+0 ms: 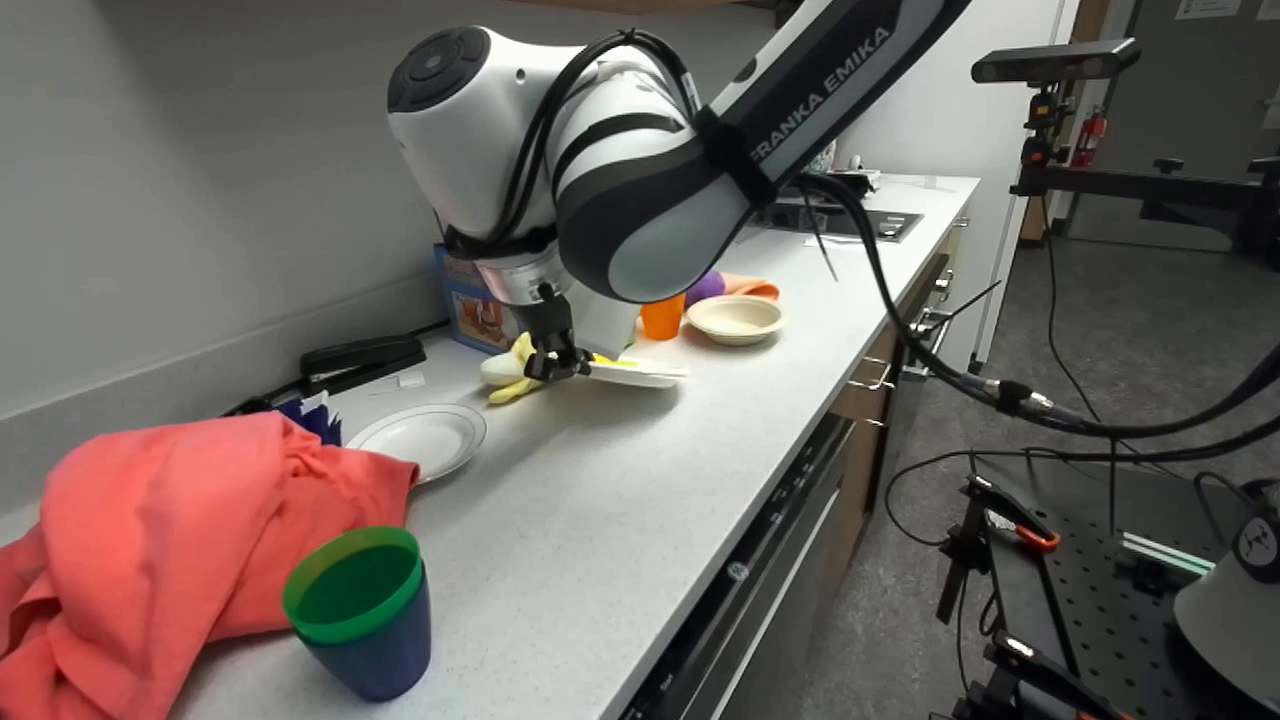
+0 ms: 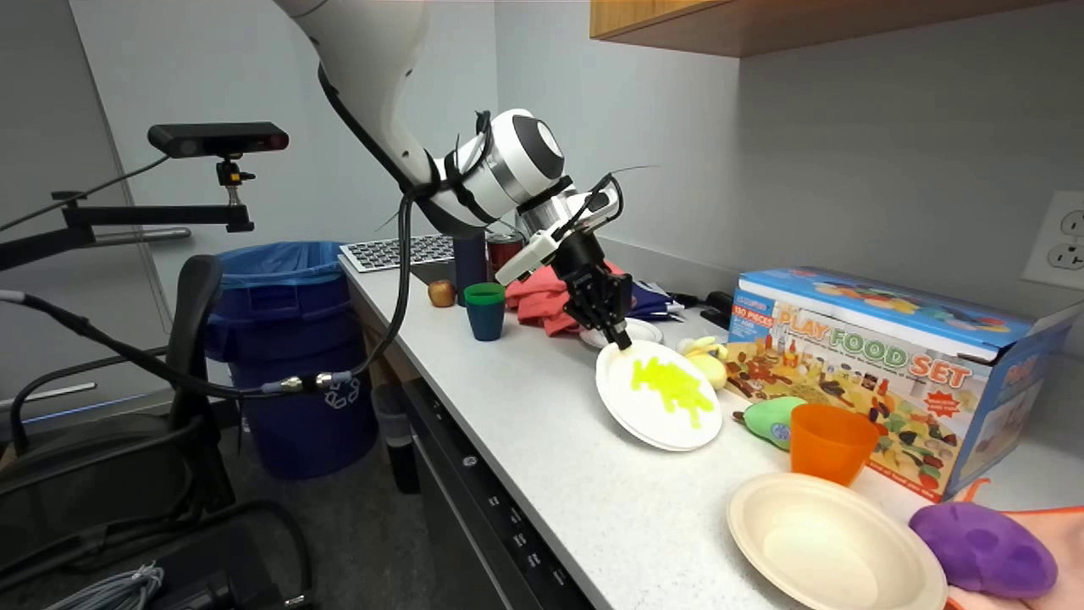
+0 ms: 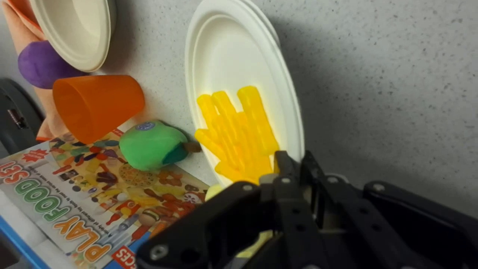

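Note:
My gripper is shut on the rim of a white plate [image 3: 228, 62] that carries a clump of yellow toy fries [image 3: 242, 134]. In exterior view 2 the plate [image 2: 625, 417] leans, its face turned toward that camera, with the fries [image 2: 671, 388] still on it. From the other side, in exterior view 1, the gripper [image 1: 561, 364] grips the plate's near edge and the plate [image 1: 642, 377] shows almost edge-on. How much of its far rim touches the counter I cannot tell. Just behind the gripper lies a pale yellow toy banana [image 1: 510, 390].
A second white plate [image 1: 432, 439] lies near the red cloth [image 1: 180, 504], with stacked cups [image 1: 366, 612] in front. Beyond my plate are a green toy [image 2: 772, 418], an orange cup [image 2: 831, 442], a cream bowl [image 2: 835, 544] and the play food box [image 2: 874, 376]. In exterior view 1 the counter's right edge is clear.

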